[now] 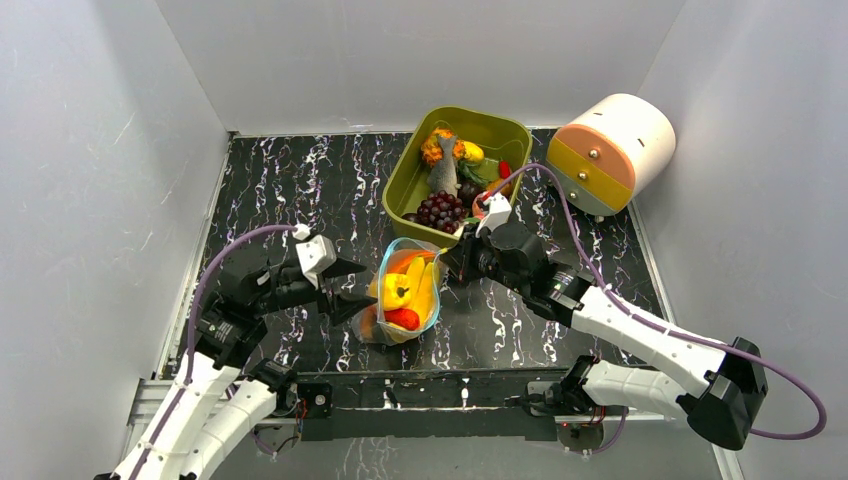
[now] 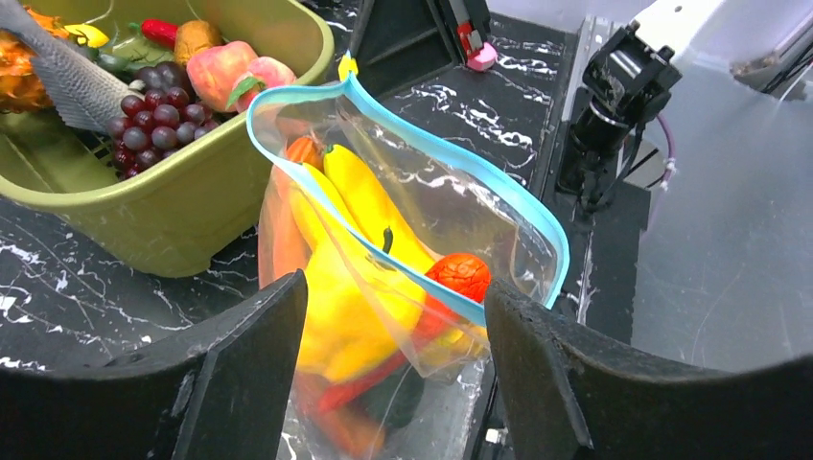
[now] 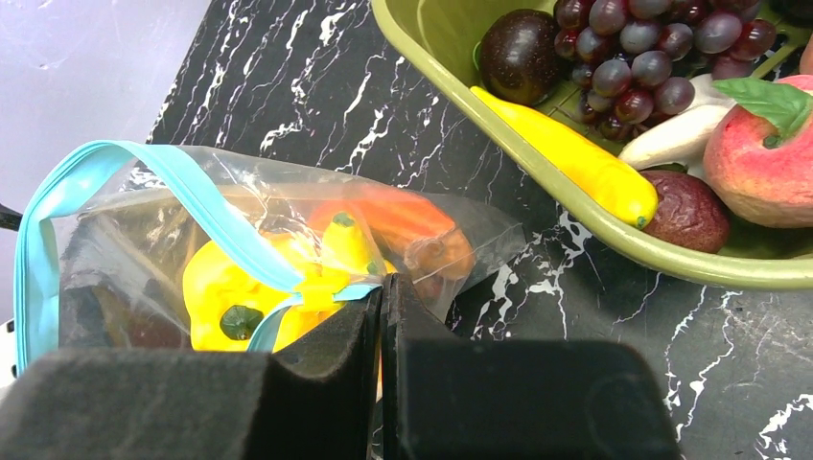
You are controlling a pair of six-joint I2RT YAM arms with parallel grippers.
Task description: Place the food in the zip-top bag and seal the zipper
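The clear zip top bag (image 1: 432,312) with its light blue zipper (image 2: 422,139) stands with its mouth gaping. Inside show a yellow pepper (image 1: 396,291), long yellow food (image 2: 369,196), a red-orange piece (image 2: 460,275) and an orange one (image 3: 412,225). My right gripper is shut on the zipper's end corner, by a small yellow slider (image 3: 324,290). On the bag's other side my left gripper (image 1: 366,283) is open. Its fingers (image 2: 273,331) spread wide before the near zipper edge, which runs across the gap between them.
Right behind the bag, a green bin (image 1: 388,190) holds grapes (image 1: 441,211), a fish (image 1: 443,170) and other food. A toy-like drawer barrel (image 1: 625,140) stands at the back right. The left part of the black marbled table (image 1: 290,190) is clear.
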